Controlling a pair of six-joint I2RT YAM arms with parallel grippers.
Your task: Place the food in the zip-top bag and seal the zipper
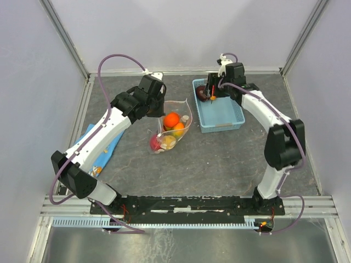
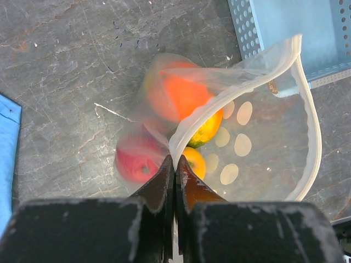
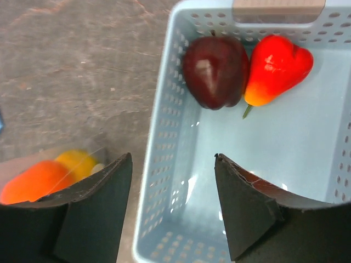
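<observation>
The clear zip bag (image 2: 274,159) stands with its mouth spread, and my left gripper is shut on its rim. Inside it show an orange fruit (image 1: 171,120), a red fruit (image 2: 137,161) and some yellow pieces (image 2: 196,163). A dark red food piece (image 3: 216,72) and a red-orange pepper (image 3: 277,69) lie side by side at the far end of the blue basket (image 3: 151,164). Over this basket my right gripper hangs with its fingers apart and nothing between them, short of both pieces in the right wrist view.
Left of the bag lies a flat blue packet (image 1: 104,153), partly behind my left arm. Basket walls (image 1: 219,127) rise close to the bag's right side. The front middle of the grey table (image 1: 175,175) is clear.
</observation>
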